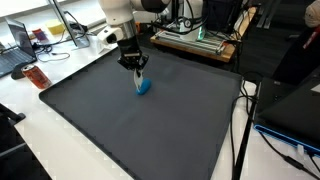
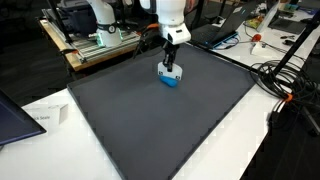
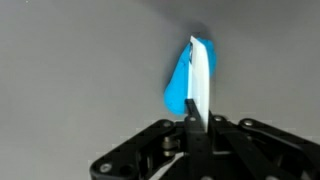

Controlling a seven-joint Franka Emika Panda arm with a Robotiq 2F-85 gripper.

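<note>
My gripper points down over the grey mat, its fingers closed on a thin white strip [image 3: 199,75]. The strip stretches forward from between them and lies across a small blue piece [image 3: 179,88] in the wrist view. In exterior view 2 the blue piece [image 2: 168,82] rests on the mat just under the white strip [image 2: 170,71]. From exterior view 1 the blue piece [image 1: 143,87] shows below the fingers. Whether strip and blue piece touch or are joined, I cannot tell.
Wide bare mat [image 1: 150,125] surrounds the blue piece toward the front. An orange-labelled can [image 1: 37,77] stands off the mat's left edge, and a laptop [image 1: 22,40] is behind it. Black cables [image 2: 285,85] run beyond the mat's edge.
</note>
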